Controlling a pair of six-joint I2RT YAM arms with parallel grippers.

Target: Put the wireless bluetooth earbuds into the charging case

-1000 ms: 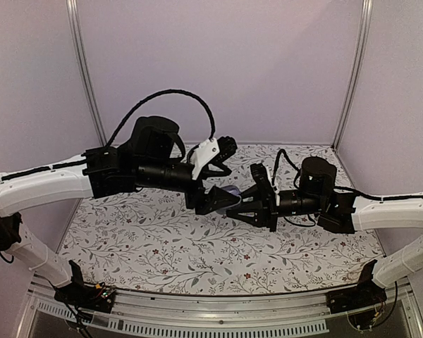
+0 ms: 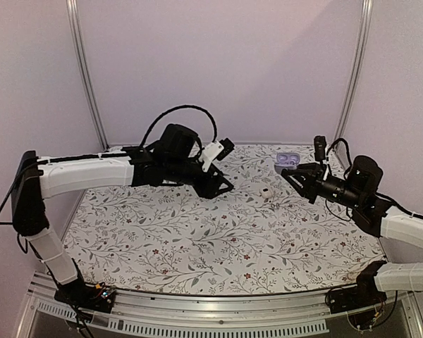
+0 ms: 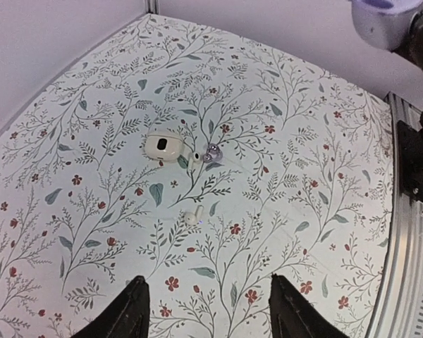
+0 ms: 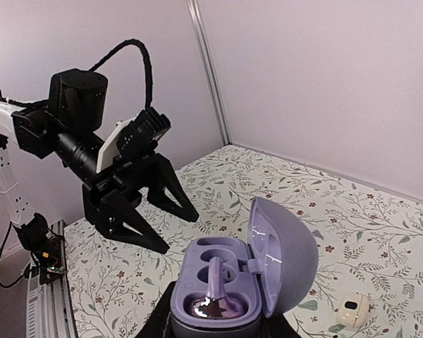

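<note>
My right gripper (image 2: 292,174) is shut on the purple charging case (image 4: 215,271), holding it above the table with its lid (image 4: 289,257) swung open. In the right wrist view a shiny purple earbud (image 4: 216,303) sits in the near well, its stem angled up over the middle; the far well looks empty. My left gripper has its fingers apart with nothing between them, hanging over the table left of the case. On the table in the left wrist view lie another shiny purple earbud (image 3: 213,153) and a white earbud (image 3: 195,160) beside it.
A closed white case (image 3: 164,146) lies near those earbuds, and a second white earbud (image 3: 194,217) lies nearer the left gripper. The flowered tabletop (image 2: 197,246) is clear in front. Pale walls close off the back and sides.
The two grippers were close together at the case; now they are well apart. The right one has carried the purple case right and back, and the left one's fingers have drawn away from it.
</note>
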